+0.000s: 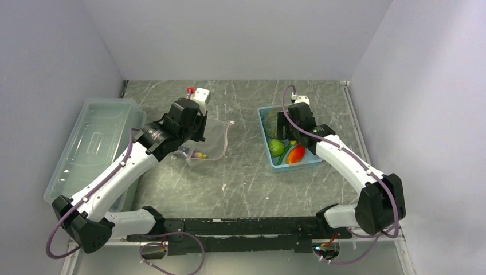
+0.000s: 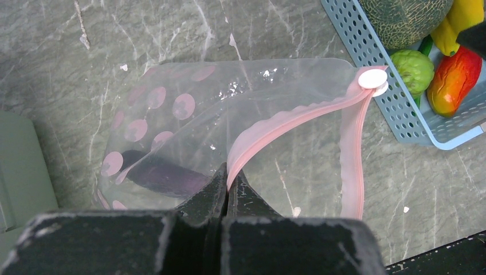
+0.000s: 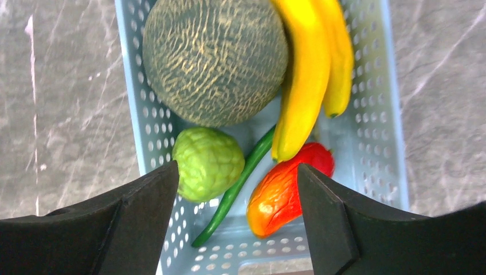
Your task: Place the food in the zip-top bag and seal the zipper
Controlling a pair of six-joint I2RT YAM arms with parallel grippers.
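Note:
The zip top bag lies on the marble table, its pink zipper open, a dark purple vegetable inside. My left gripper is shut on the near zipper edge of the bag. My right gripper hangs part open above the blue basket, which holds a melon, yellow bananas, a green vegetable, a long green pepper and a red mango-like item; nothing shows held between its fingers.
A lidded translucent green container stands at the left edge. Bare table lies between bag and basket and behind them. Walls bound the back and both sides.

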